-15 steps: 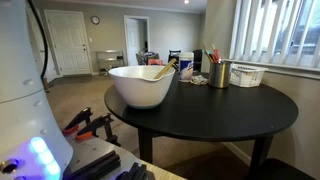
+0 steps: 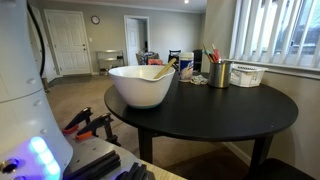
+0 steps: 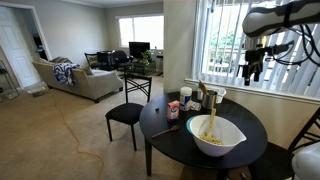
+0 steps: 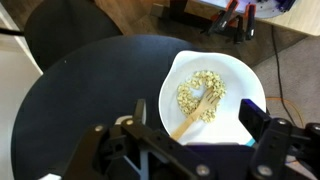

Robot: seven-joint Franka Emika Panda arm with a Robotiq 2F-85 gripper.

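Observation:
A white bowl [image 2: 140,90] rests near the edge of the black round table [image 3: 170,140]. Inside it, pale grains [image 4: 208,82] lie in loose patches, and a wooden fork [image 4: 206,107] leans with its handle toward the rim. That fork's handle [image 3: 211,121] rises above the bowl in the second exterior view. High over the table hangs my gripper [image 3: 252,72], well clear of the bowl. From the wrist, the gripper is open, its fingers wide apart on either side of the bowl, nothing held.
Behind the bowl stand a metal can [image 2: 219,75] of utensils, a white basket [image 2: 247,75], a white canister [image 3: 185,97] and a red box [image 3: 173,109]. A black chair [image 3: 128,112] is beside the table. Bare tabletop [image 2: 215,110] lies beside the bowl.

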